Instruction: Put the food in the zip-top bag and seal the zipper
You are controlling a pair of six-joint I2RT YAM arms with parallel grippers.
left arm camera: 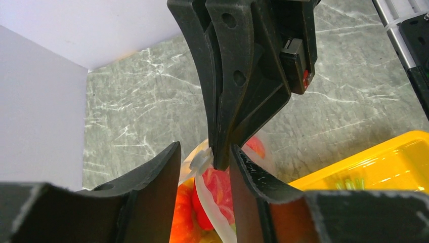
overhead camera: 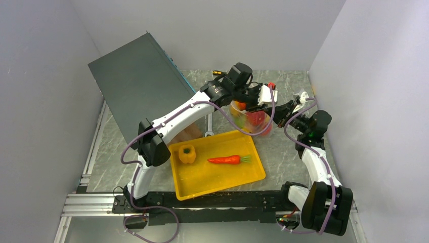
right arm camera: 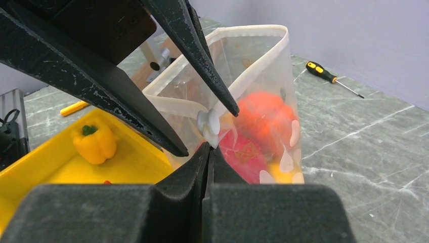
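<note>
The clear zip top bag (right arm camera: 258,66) stands upright with its mouth spread wide; red, orange and yellow food (right arm camera: 265,114) shows through its film. A small pale slider (right arm camera: 208,124) sits at the near corner of the mouth. My right gripper is shut just below it, where the film's creases run together at the fingertips. My left gripper is part open, its fingers on either side of the slider and apart from it. In the yellow tray lie a yellow pepper (overhead camera: 187,154) and a carrot (overhead camera: 230,159).
The yellow tray (overhead camera: 217,185) stands in front of the bag. A large dark panel (overhead camera: 136,86) leans at the left, with a wrench (overhead camera: 209,126) by its edge. Behind the bag lies a screwdriver (right arm camera: 321,72). The counter right of the tray is clear.
</note>
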